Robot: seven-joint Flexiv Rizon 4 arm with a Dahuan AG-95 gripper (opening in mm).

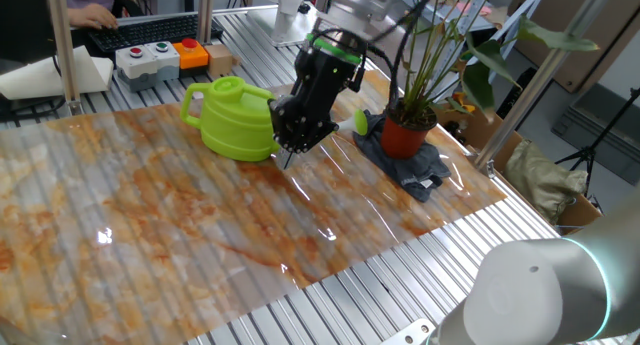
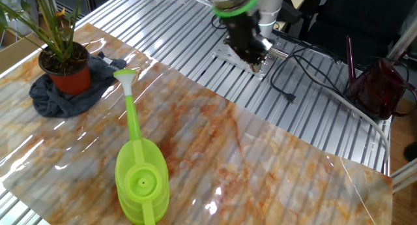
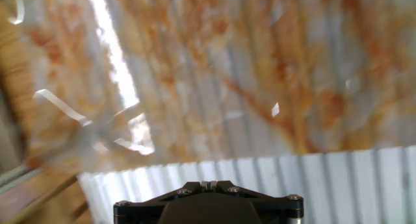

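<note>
A lime-green watering can point(image 1: 236, 120) stands upright on the marbled mat point(image 1: 150, 225); its long spout point(image 2: 133, 117) ends in a pale rose near the plant. A potted plant in a brown-orange pot point(image 1: 403, 138) sits on a dark grey cloth point(image 2: 52, 98). My gripper looks shut, its fingertips together at the bottom of the wrist view, nothing visible between them. From exterior view 2, the gripper point(image 2: 253, 67) hangs in the air apart from the can. In exterior view 1 it overlaps the can's spout, hiding much of it.
A dark red watering can point(image 2: 379, 88) stands at the right in exterior view 2, beside loose cables point(image 2: 313, 72). A button box point(image 1: 148, 65) and keyboard point(image 1: 155, 31) lie at the back. Much of the mat is clear.
</note>
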